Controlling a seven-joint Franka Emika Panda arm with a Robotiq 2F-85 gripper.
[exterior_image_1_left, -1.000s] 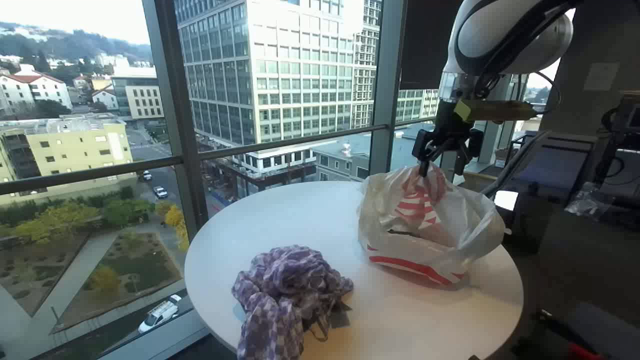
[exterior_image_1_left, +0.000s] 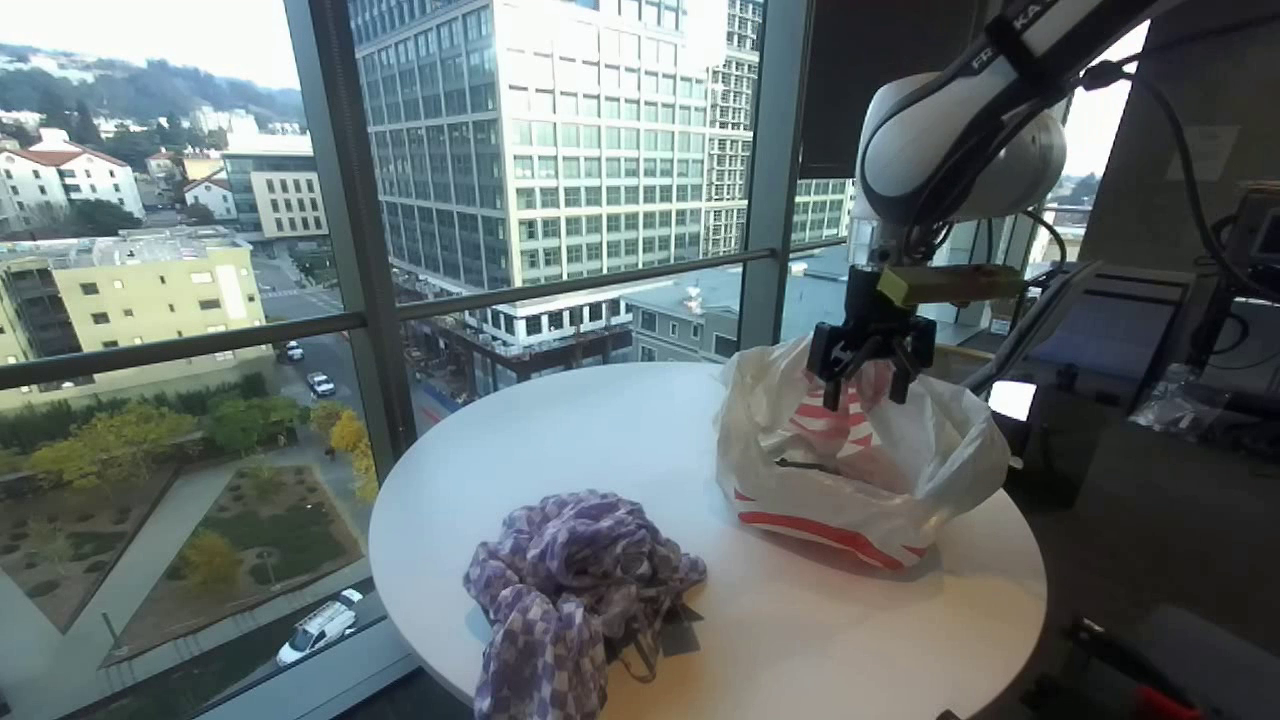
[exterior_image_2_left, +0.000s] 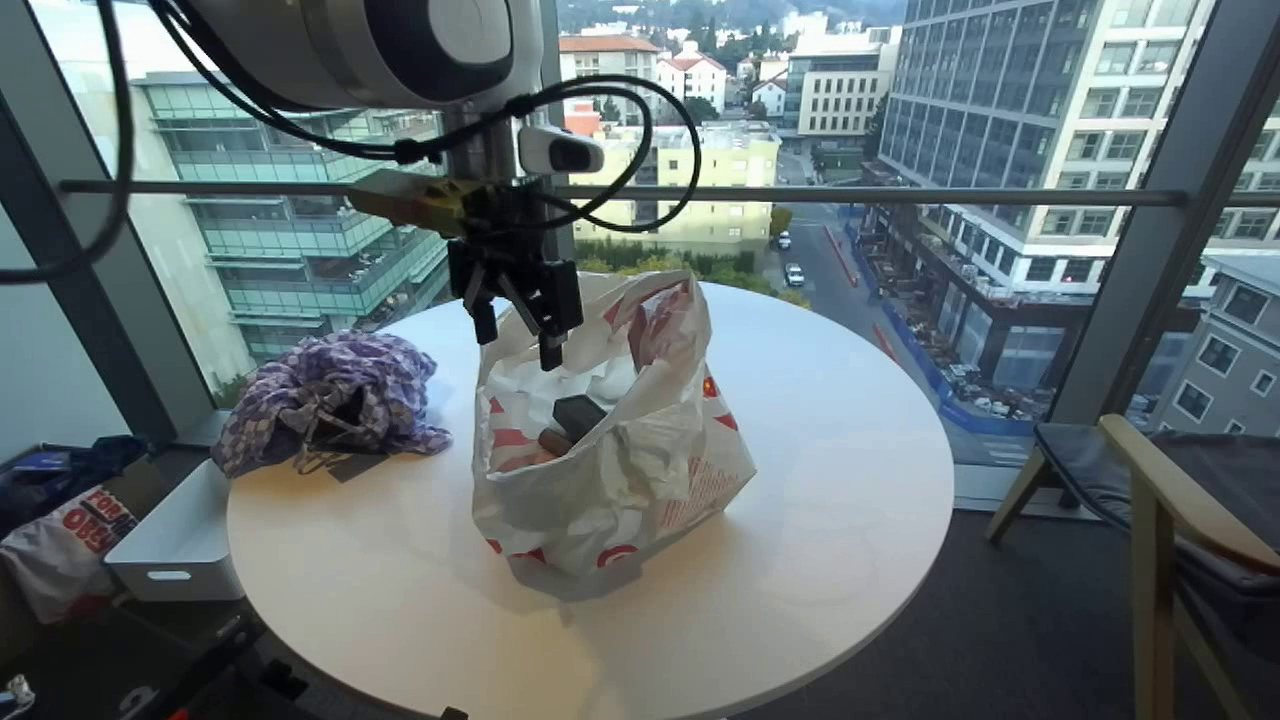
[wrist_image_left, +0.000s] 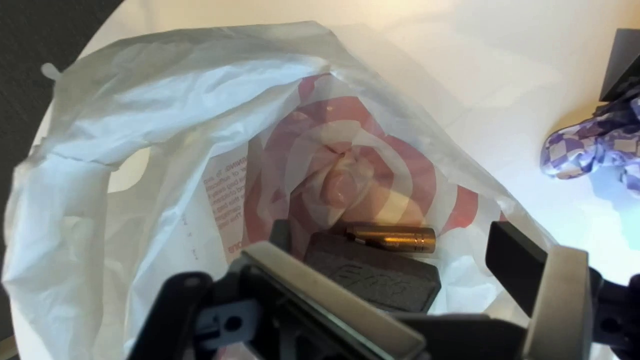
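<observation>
A white plastic bag (exterior_image_1_left: 780, 492) with red markings stands on the round table, its mouth gaping upward. Over that mouth hangs my gripper (exterior_image_1_left: 866, 390), open, with its fingers spread and nothing held. From the wrist, a dark block with raised lettering (wrist_image_left: 378, 273) and a bronze-coloured cylinder (wrist_image_left: 399, 239) lie side by side inside the bag, below the fingers (wrist_image_left: 519, 264). The near finger partly covers the block. The second exterior view also shows the dark block (exterior_image_2_left: 579, 416) within the bag, with my gripper (exterior_image_2_left: 517, 350) above and left of it.
A crumpled purple checked cloth (exterior_image_1_left: 588, 552) lies on the white table (exterior_image_1_left: 564, 420), apart from the bag, with a dark flat piece (exterior_image_1_left: 679, 634) at its edge. The bag's rim rises around the objects. Bare tabletop lies between cloth and bag.
The arm has come lower and a little to the left in the first exterior view, bringing the gripper closer over the bag's opening. Bag and cloth look unmoved.
</observation>
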